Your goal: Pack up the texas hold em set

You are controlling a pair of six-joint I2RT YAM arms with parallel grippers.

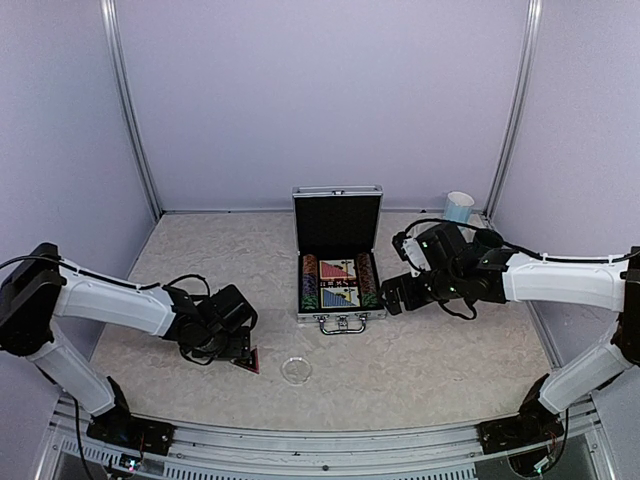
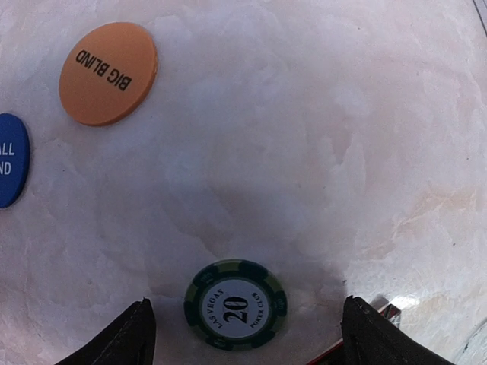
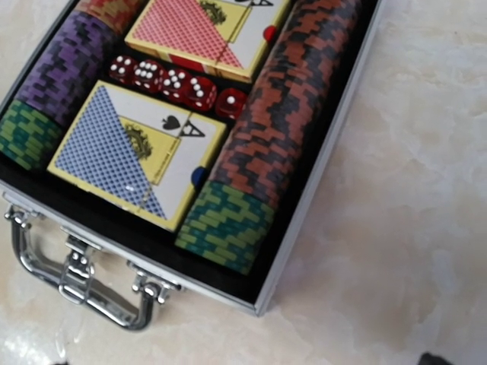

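In the left wrist view a green poker chip (image 2: 236, 305) marked 20 lies flat on the table, between the spread fingers of my open left gripper. Farther off lie an orange BIG BLIND disc (image 2: 108, 74) and a blue disc (image 2: 11, 161), cut by the frame's edge. The lid-up silver case (image 1: 341, 318) holds chip rows (image 3: 285, 99), red dice (image 3: 175, 84), a red-backed card deck (image 3: 209, 34) and a blue-backed one (image 3: 137, 156). My right gripper hovers by the case's front right, open and empty, only its tips showing.
A dark red-edged triangular piece (image 1: 247, 362) sits partly under the left gripper. Right of it is a clear round disc (image 1: 296, 370). A light blue cup (image 1: 458, 207) stands at the back right. The front right of the table is bare.
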